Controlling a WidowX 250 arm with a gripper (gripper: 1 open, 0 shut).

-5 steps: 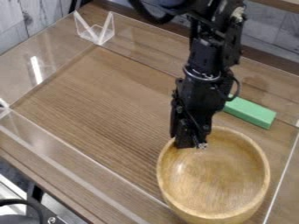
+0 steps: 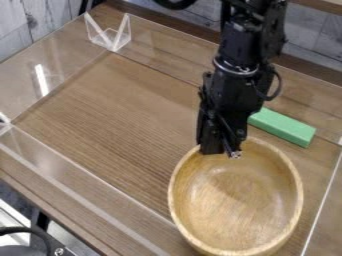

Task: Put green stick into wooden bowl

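The green stick (image 2: 282, 127) lies on the table behind and to the right of the wooden bowl, near the back right; its left end passes behind the black arm. The wooden bowl (image 2: 238, 205) stands at the front right, its inside empty. My black gripper (image 2: 221, 150) reaches down to the bowl's far rim, with its fingertips at or over that edge. A finger (image 2: 207, 138) shows on the left side, and another tip appears just inside the rim. Whether they clamp the rim or only touch it cannot be told.
The table's left and middle (image 2: 114, 125) are clear brown wood. A clear plastic holder (image 2: 110, 35) stands at the back left. Black cables (image 2: 27, 232) hang at the lower left, off the table.
The bowl has shifted slightly left and away from the camera. My gripper has moved a little away too, its fingertips still at the far rim. The green stick has stayed put.
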